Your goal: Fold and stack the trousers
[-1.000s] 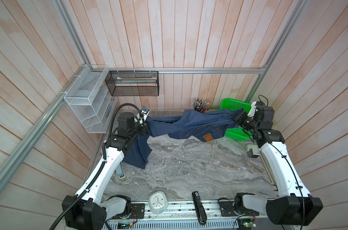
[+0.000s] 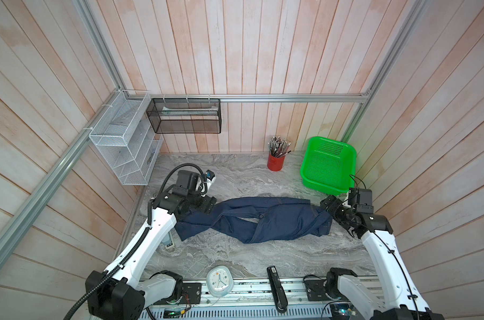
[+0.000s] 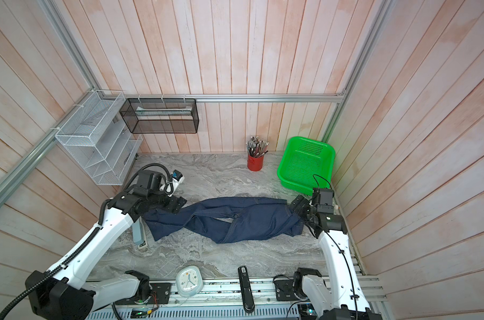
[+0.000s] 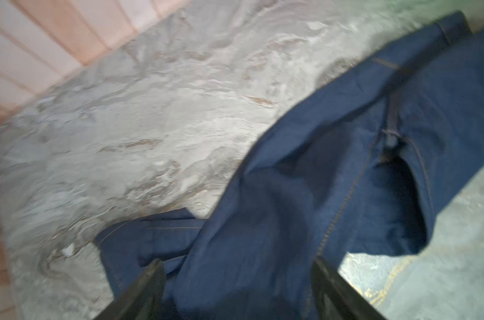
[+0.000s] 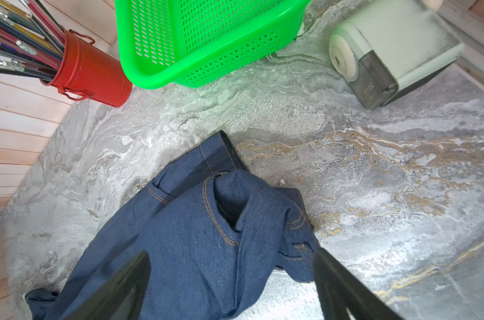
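Dark blue denim trousers [image 2: 274, 218] lie in a long crumpled strip across the middle of the table. Their waistband end, with a bunched opening, shows in the right wrist view [image 5: 231, 213]; at the left end a leg is bent under itself. My left gripper is above the left part of the cloth, its fingers spread apart with denim beneath. Over the right end, my right gripper stands open, no fabric gripped between its fingers.
A green basket [image 2: 327, 165] and a red pot of pens [image 2: 275, 162] stand at the back right. A pale boxy device [image 5: 396, 53] sits at the right edge. In front lie a clock [image 2: 219, 281] and a black stapler-like object [image 2: 276, 288]. Bare table lies before and behind the trousers.
The trousers, held up and stretched between both grippers a second ago, have come down and forward onto the table. Both grippers have let go.
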